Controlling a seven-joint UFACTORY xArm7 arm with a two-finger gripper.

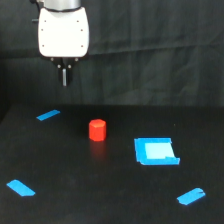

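On the black tabletop stands a small red object point(97, 130), roughly hexagonal in outline. To its right lies a white square point(159, 150) bordered with blue tape point(151, 162). My gripper point(64, 82) hangs high at the upper left, pointing down under the white arm body point(63, 33). It is well above the table and apart from the red object. Its fingers are small and dark against the backdrop, and whether they are apart or together does not show.
Blue tape strips mark the table at the back left point(48, 115), front left point(20, 188) and front right point(191, 196). A dark curtain point(150, 60) hangs behind. Bare table surrounds the red object.
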